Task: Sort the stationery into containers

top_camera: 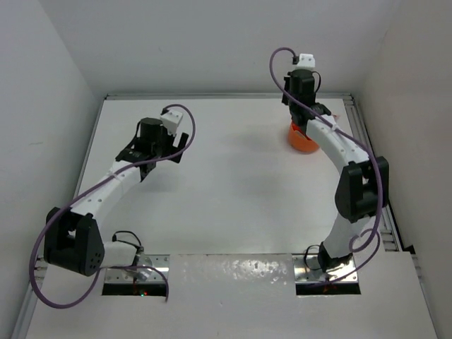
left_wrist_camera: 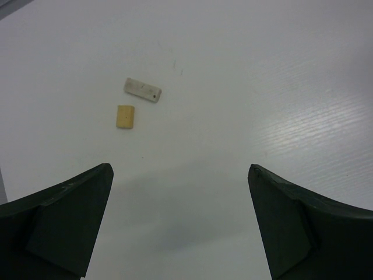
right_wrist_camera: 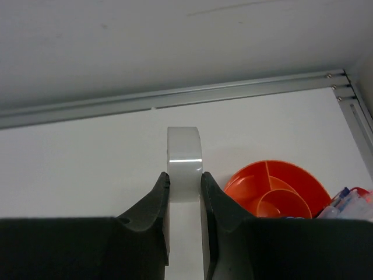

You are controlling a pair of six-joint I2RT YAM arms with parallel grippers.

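Note:
My right gripper is shut on a pale, light-grey object, held upright near the orange round compartment container. Pens and other items fill the container's right side. In the top view my right gripper is just behind that container at the back right, my arm partly hiding it. My left gripper stands open over the table, empty. Beyond its fingers in the left wrist view lie a grey-white bar and a small yellow block.
The white tabletop is clear through the middle. Metal rails border it, with walls at the back and both sides.

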